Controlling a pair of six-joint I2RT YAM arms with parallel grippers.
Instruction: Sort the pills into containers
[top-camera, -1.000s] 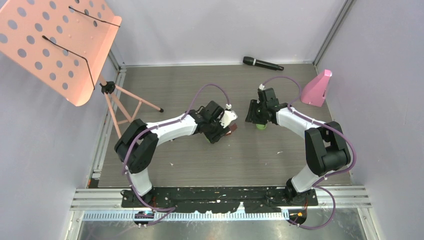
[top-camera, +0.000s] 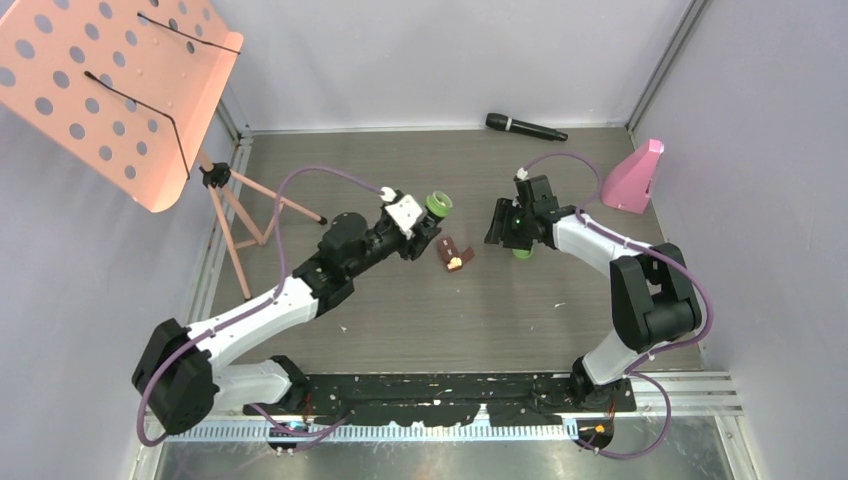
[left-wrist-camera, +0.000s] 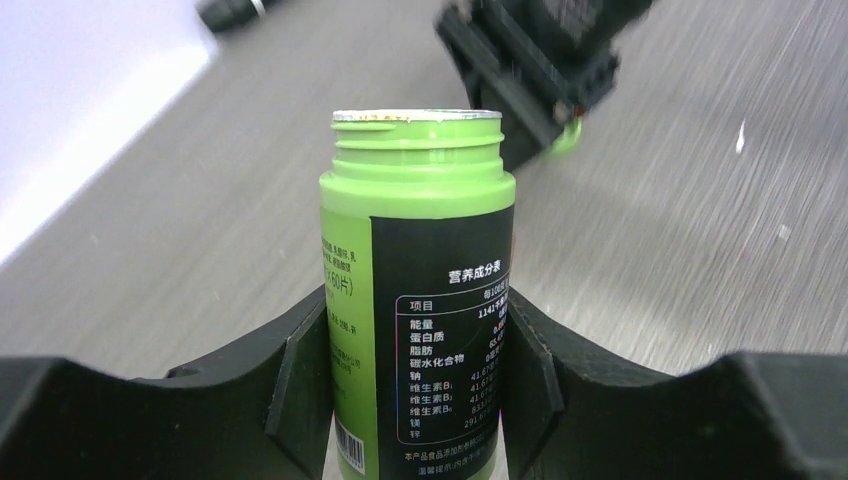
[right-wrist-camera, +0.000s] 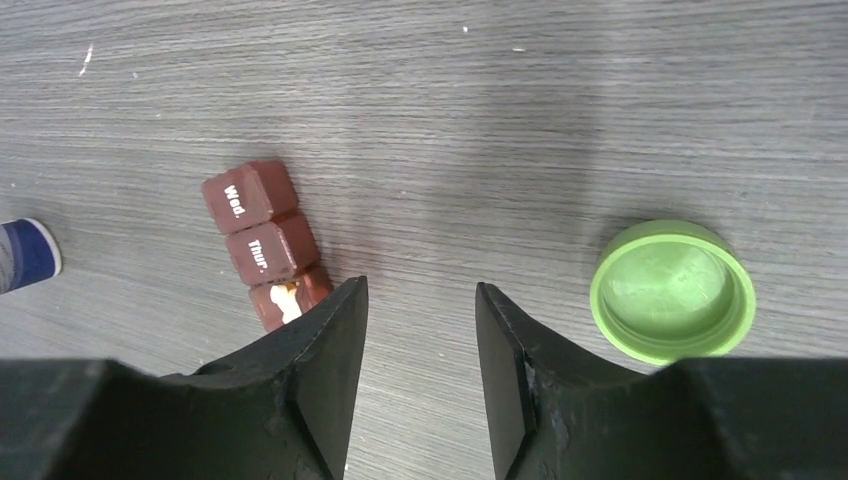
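My left gripper is shut on a green bottle with a black label, its threaded neck uncapped. From above, the bottle's green mouth shows upright, just beyond the fingers. On the table lies a brown pill box, its compartments marked Wed and Thur; the one beside Thur is open with something pale inside. My right gripper hangs low and open, nothing between its fingers, with the pill box to its left in its wrist view. A green cap, hollow side up, rests on the table to the right.
A blue and white object lies at the left edge of the right wrist view. Toward the back are a black microphone and a pink stand. Back left, a tripod carries a perforated board. The table's front middle is clear.
My left gripper has swung back and up, clear of the pill box, and the green bottle's mouth has come into sight. The right arm has stayed almost still while its fingers widened slightly.
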